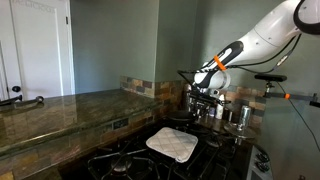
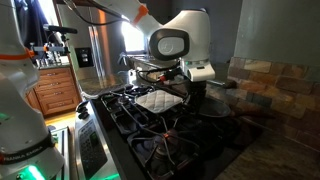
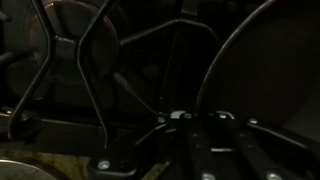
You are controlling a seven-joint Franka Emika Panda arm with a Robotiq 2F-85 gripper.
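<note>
A dark round pan point(image 2: 238, 107) sits at the back of the black stove, its handle pointing towards the tiled wall in exterior view 2. In the wrist view, the pan point(image 3: 265, 70) fills the right side and its curved rim runs down to my gripper. The fingers are close together at that rim and appear shut on it, though the dark picture hides the exact contact. From exterior view 1, the gripper is small and dark beside the pan point(image 1: 181, 116).
A white cloth or mat point(image 1: 174, 144) lies flat on the stove grates. Several bottles and containers point(image 1: 220, 110) stand by the tiled wall behind the arm. The long counter point(image 1: 70, 118) to the left is mostly clear, with a dark object at its far left end.
</note>
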